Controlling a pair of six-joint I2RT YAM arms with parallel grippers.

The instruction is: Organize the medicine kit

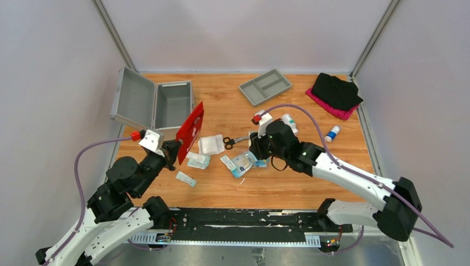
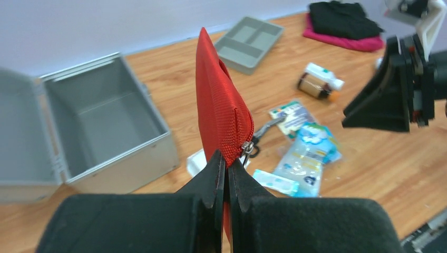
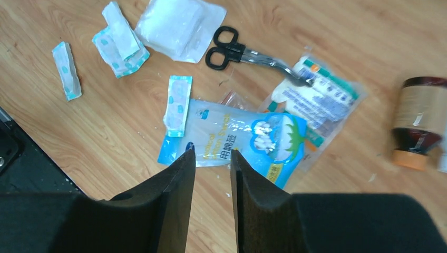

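Observation:
My left gripper is shut on the zip end of a red pouch point(image 1: 191, 133), which hangs upright above the table, right of the case. The grey case point(image 2: 153, 150) stands open and empty, its lid to the left. Over the supplies, my right gripper is open, nothing between its fingers. Below it lies a blue cotton bag point(image 3: 216, 132), a small packet point(image 3: 178, 103) resting on its left end. Scissors point(image 3: 229, 52) touch a clear bag point(image 3: 321, 100) with their tip. Gauze point(image 3: 179, 29) and several packets point(image 3: 67, 71) lie left.
An empty divided grey tray point(image 1: 266, 87) is at the back. Bottles lie on the right: a brown one point(image 2: 314, 86), a white one point(image 1: 289, 123) and a blue-white one point(image 1: 332, 133). Folded black and pink cloths point(image 1: 337, 93) sit back right. The front table strip is clear.

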